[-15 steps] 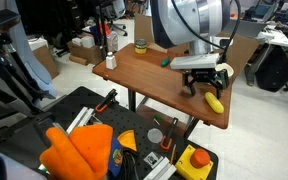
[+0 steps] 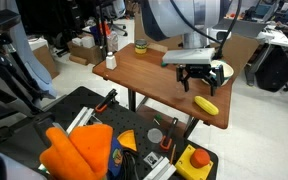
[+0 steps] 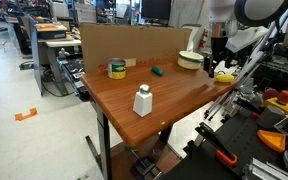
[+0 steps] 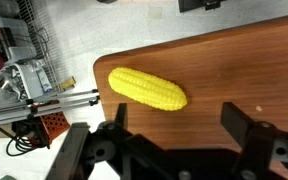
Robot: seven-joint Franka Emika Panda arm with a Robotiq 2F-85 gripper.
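A yellow corn cob [image 4: 147, 89] lies on the wooden table near its corner, set at a slant in the wrist view. In exterior view 1 the same corn cob [image 2: 206, 105] rests close to the table's edge. My gripper is open, its two dark fingers wide apart with nothing between them. The gripper [image 2: 201, 85] hangs above the table, beside the corn cob and apart from it. In exterior view 2 the corn cob [image 3: 224, 77] shows only partly beyond the gripper.
On the table [image 3: 179, 98] stand a white bottle [image 3: 142, 101], a can [image 3: 117, 68] and a pot [image 3: 190, 60]. A small green object [image 3: 157, 71] lies near the cardboard screen [image 3: 134, 47]. The table's middle is largely clear.
Over the last second my gripper has shifted slightly and now stands a little higher in exterior view 1. The corn cob has moved.
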